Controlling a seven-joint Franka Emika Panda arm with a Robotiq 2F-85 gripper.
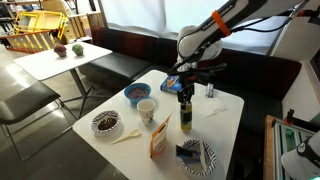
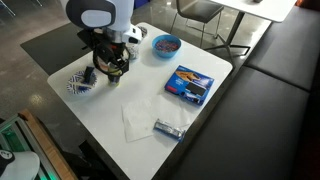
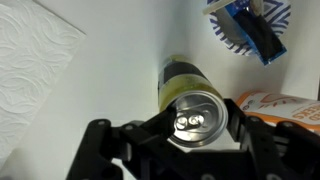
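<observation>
A yellow can with a dark band stands upright on the white table. My gripper is at the can's top, pointing down. In the wrist view the can's round pale top lies between the fingers of the gripper, with the yellow side beyond it. Whether the fingers touch the can or leave a gap is hard to make out. The second exterior view shows the can partly covered by the gripper.
Close by stand an orange and white bag and a patterned plate with a dark packet. A white cup, a blue bowl, a blue box, a silver can and paper towels are also on the table.
</observation>
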